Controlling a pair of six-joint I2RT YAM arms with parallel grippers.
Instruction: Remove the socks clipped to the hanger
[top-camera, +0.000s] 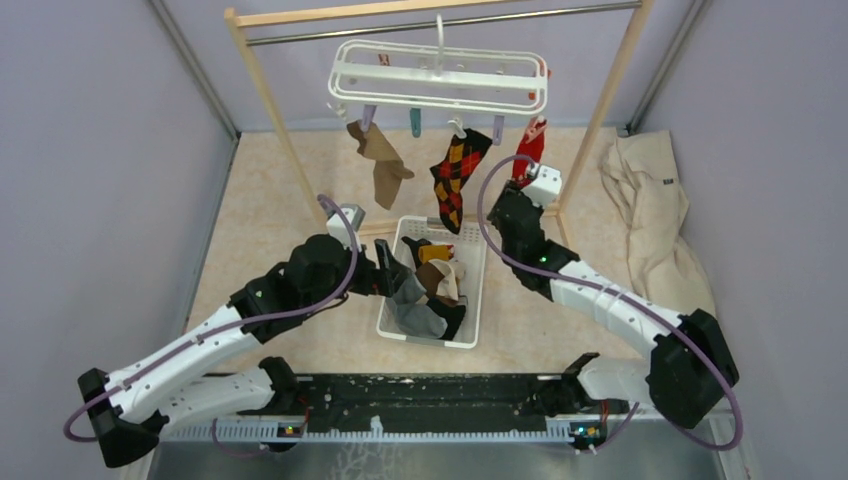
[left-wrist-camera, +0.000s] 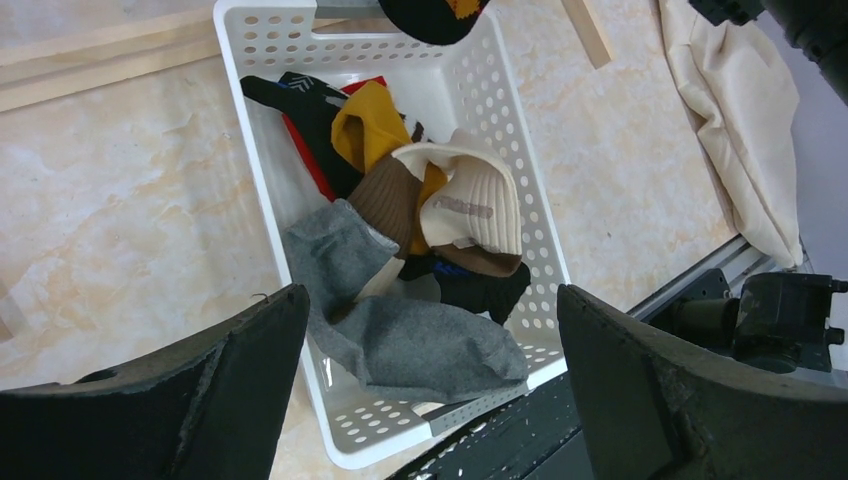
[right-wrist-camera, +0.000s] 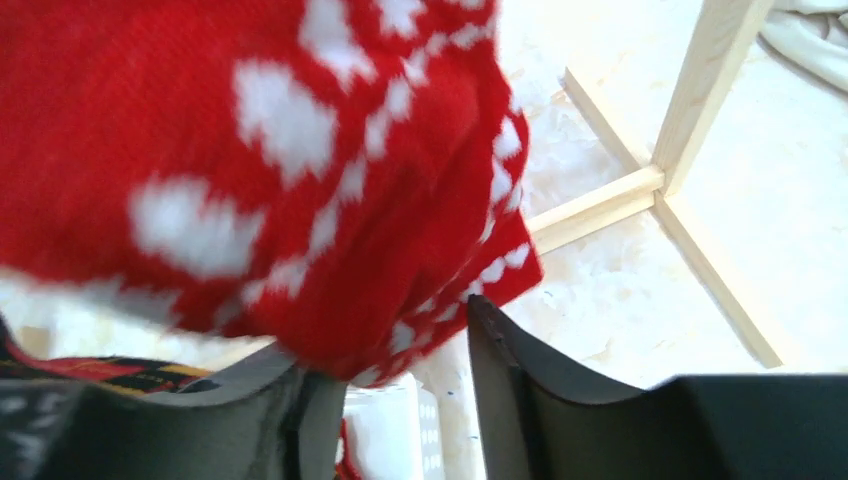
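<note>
Three socks hang from the white hanger (top-camera: 440, 78): a tan one (top-camera: 380, 165), a dark argyle one (top-camera: 458, 180) and a red-and-white one (top-camera: 530, 145). My right gripper (top-camera: 512, 192) is up at the lower part of the red sock. In the right wrist view this sock (right-wrist-camera: 400, 180) fills much of the picture, and its lower folds reach between my parted fingers. A gap still shows below the cloth, with no firm pinch visible. Over the left side of the white basket (top-camera: 385, 328), my left gripper (top-camera: 385, 268) stands open and empty.
Several socks, among them a grey one (left-wrist-camera: 430, 345) and a mustard one (left-wrist-camera: 368, 125), lie in the basket. The wooden rack's post (top-camera: 605, 95) stands right of the red sock. A beige cloth (top-camera: 650, 200) lies at the far right.
</note>
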